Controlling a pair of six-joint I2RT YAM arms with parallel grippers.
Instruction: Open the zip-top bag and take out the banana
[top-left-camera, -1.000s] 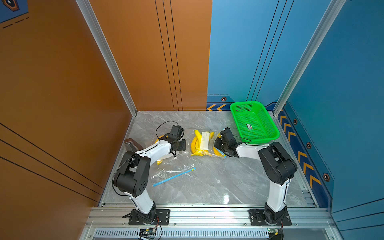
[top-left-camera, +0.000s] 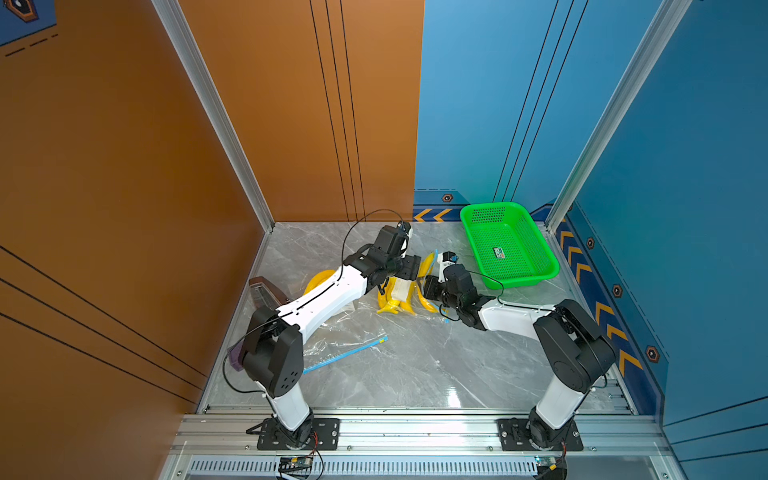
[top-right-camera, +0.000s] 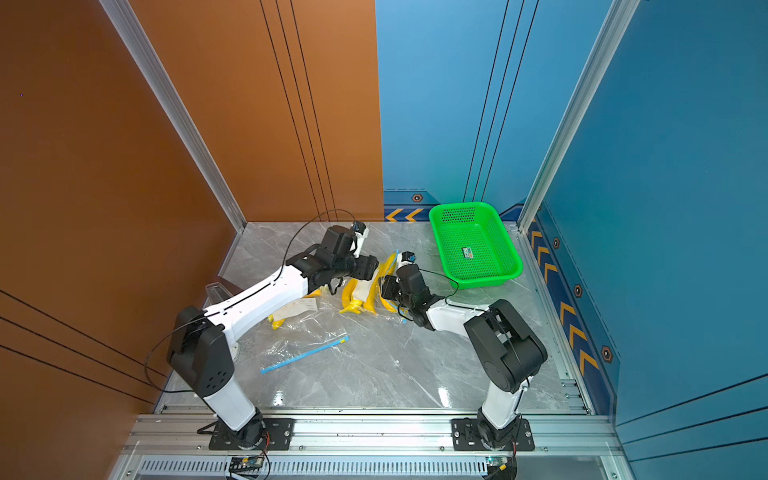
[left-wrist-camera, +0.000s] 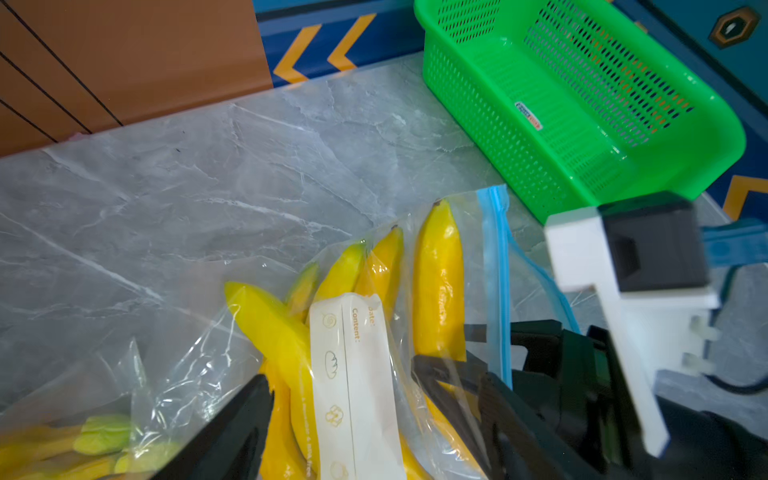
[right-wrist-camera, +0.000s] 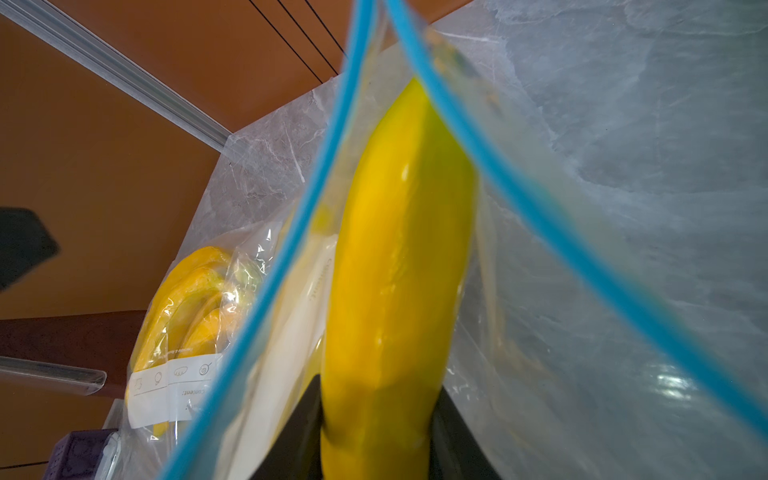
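Note:
A clear zip top bag (left-wrist-camera: 352, 376) with a white label and several bananas lies mid-table, its blue-edged mouth (left-wrist-camera: 501, 280) parted on the right. My right gripper reaches through that mouth, shut on a yellow banana (right-wrist-camera: 400, 264) that is still within the plastic. The blue edges pass on both sides of this banana in the right wrist view. My left gripper hovers over the bag, open, its fingers (left-wrist-camera: 240, 428) spread wide around the label area. In the left wrist view, plastic partly veils the right fingers, and my left fingers cover the lower bag.
A second clear bag of bananas (right-wrist-camera: 188, 320) lies left, its blue zip strip (top-left-camera: 345, 354) stretched toward the front. The empty green basket (top-left-camera: 508, 248) stands at the back right. Bare table (top-left-camera: 448, 368) shows in front.
My left arm has swung right and away from the second bag, to above the middle bag. The right gripper has shifted slightly left, and the held banana's bag edge has lifted and turned.

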